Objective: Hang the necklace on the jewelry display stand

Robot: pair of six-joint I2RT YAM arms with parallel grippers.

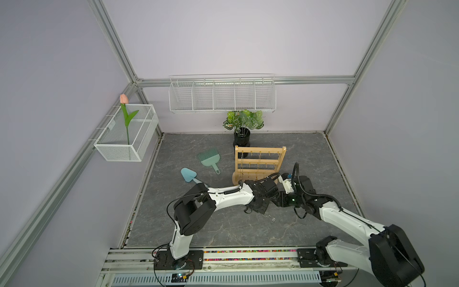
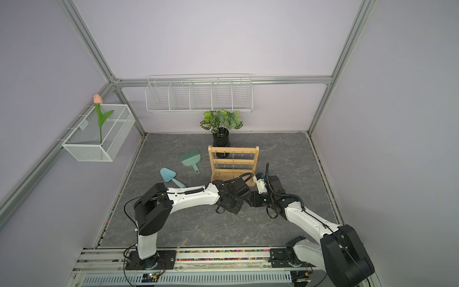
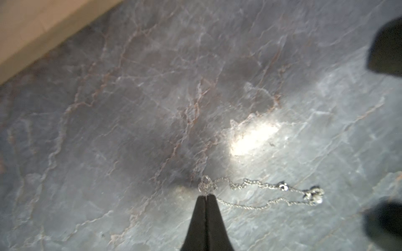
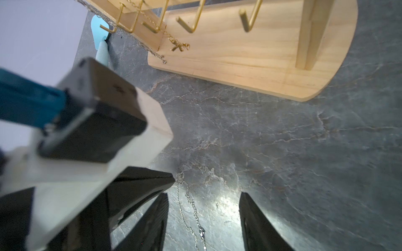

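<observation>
A wooden display stand [image 1: 260, 161] [image 2: 234, 161] stands mid-table, with hooks and chains on it. A silver necklace [image 3: 268, 185] [image 4: 192, 209] lies looped on the table in front of it. In the left wrist view my left gripper is shut, its tips at one end of the necklace; whether chain is caught between them I cannot tell. My right gripper is open over the table beside the necklace, nothing seen between its fingers. The left gripper's body fills the left of the right wrist view, close to the right one.
A teal dustpan [image 1: 209, 157] and blue shovel [image 1: 188, 174] lie left of the stand. A potted plant [image 1: 242, 136] is behind it. Wire baskets [image 1: 222, 95] hang on the walls. The back right of the table is clear.
</observation>
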